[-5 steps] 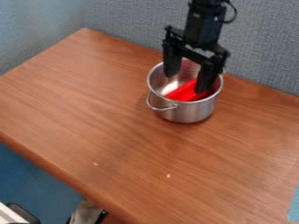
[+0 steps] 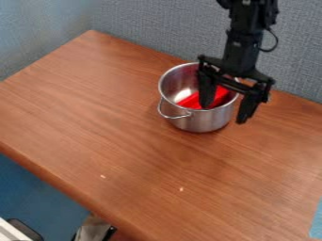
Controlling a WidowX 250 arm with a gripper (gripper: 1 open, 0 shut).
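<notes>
A steel pot (image 2: 183, 120) with a wire handle stands on the wooden table (image 2: 101, 132), holding a red object (image 2: 191, 100) inside. My black gripper (image 2: 228, 103) is open over the pot's right part, one finger down inside the pot and the other outside its right rim. The pot hides part of the red object, and the arm covers part of it too.
The table is bare to the left and in front of the pot. A grey padded wall rises behind. A small device (image 2: 90, 230) sits beside the table's near left edge, at the bottom.
The gripper has moved right and toward the camera, so one finger now reaches outside the pot's rim. The pot stands in the same place.
</notes>
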